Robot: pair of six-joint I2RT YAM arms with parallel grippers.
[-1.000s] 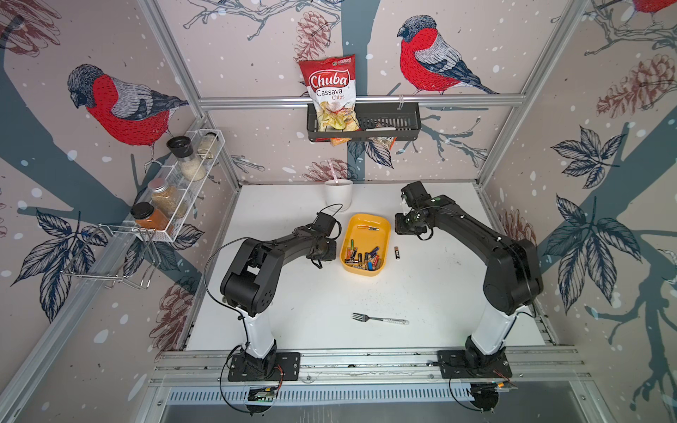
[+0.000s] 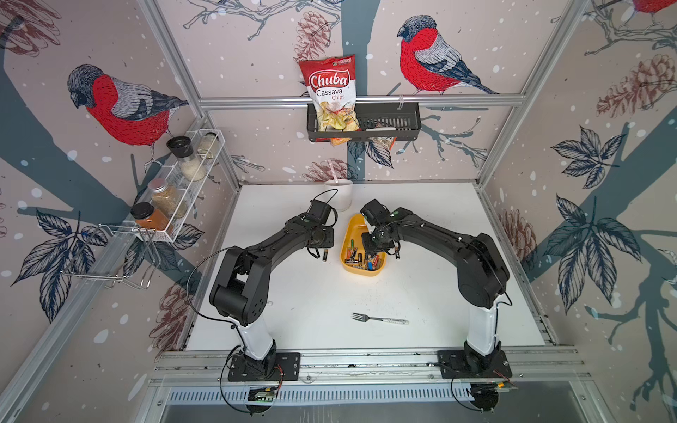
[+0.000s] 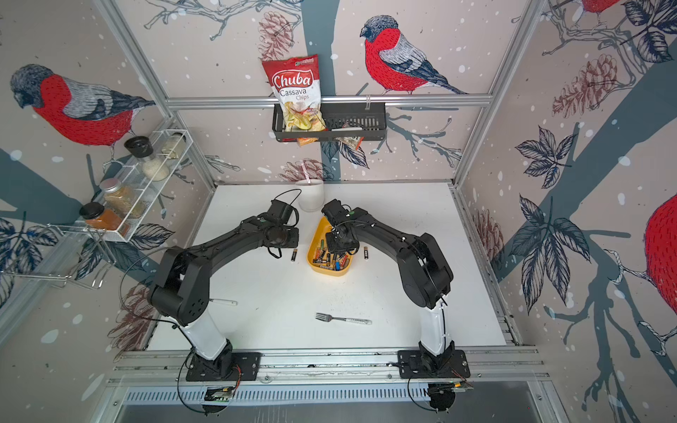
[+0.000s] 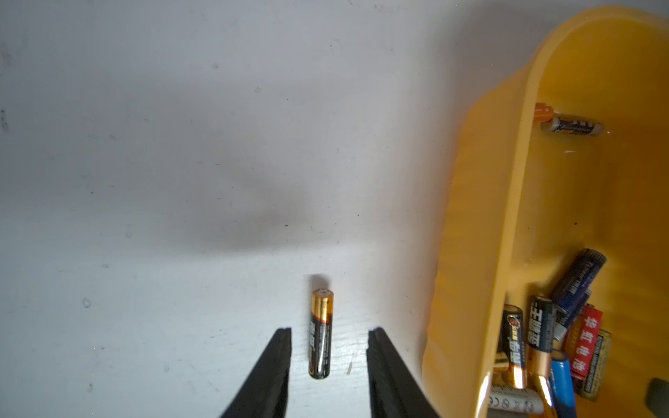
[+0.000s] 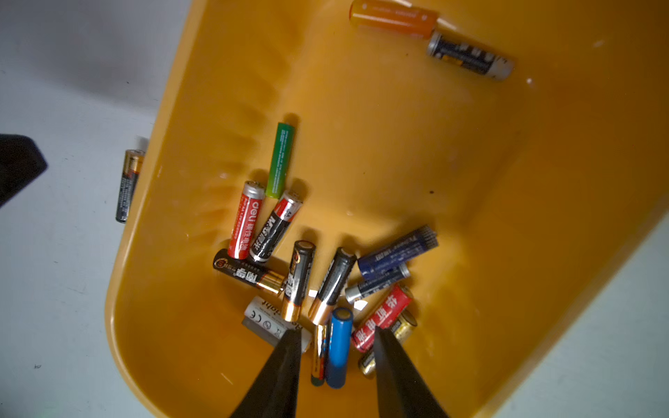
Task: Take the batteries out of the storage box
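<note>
The yellow box holds several batteries, bunched in its near half, with an orange battery and a black one at the far end. My right gripper is open over the box, above the bunch, nothing held. My left gripper is open left of the box, above a gold-and-black battery lying on the table. Another battery lies on the table right of the box.
A white cup stands behind the box. A fork lies at the front of the white table, which is otherwise largely clear.
My right gripper has moved left from beside the box to over it. My left gripper has moved slightly left and back from where it was.
</note>
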